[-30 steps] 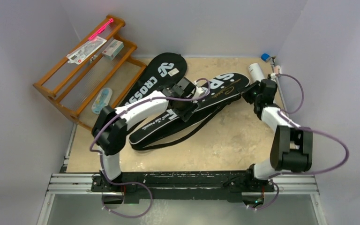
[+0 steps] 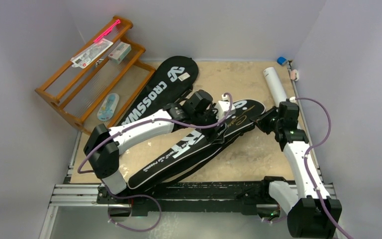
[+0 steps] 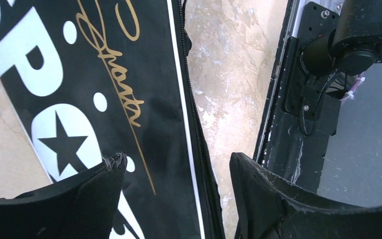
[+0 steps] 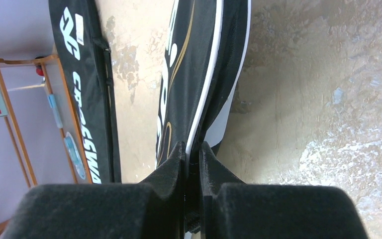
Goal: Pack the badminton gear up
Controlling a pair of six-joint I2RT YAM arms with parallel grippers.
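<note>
A black racket bag with white and gold lettering [image 2: 174, 155] lies diagonally across the floor, seen close in the left wrist view [image 3: 154, 99]. My left gripper [image 2: 214, 134] hangs over its middle; in the left wrist view its fingers [image 3: 94, 199] are open above the bag, nothing between them. My right gripper [image 2: 258, 120] is shut on the bag's upper right end; in the right wrist view [image 4: 194, 149] the bag's edge and white piping run between its fingers. A second black CROSSWAY bag [image 2: 154, 89] lies behind, partly hidden by my left arm.
A wooden rack [image 2: 62, 92] with small packaged items stands at the back left. A white tube [image 2: 273, 82] and a small blue object [image 2: 282, 60] lie at the right wall. The bare floor is clear on either side of the front bag.
The front bag has shifted toward the front edge, with my right gripper holding its end and moving the same way. My left arm has also moved toward the front and right.
</note>
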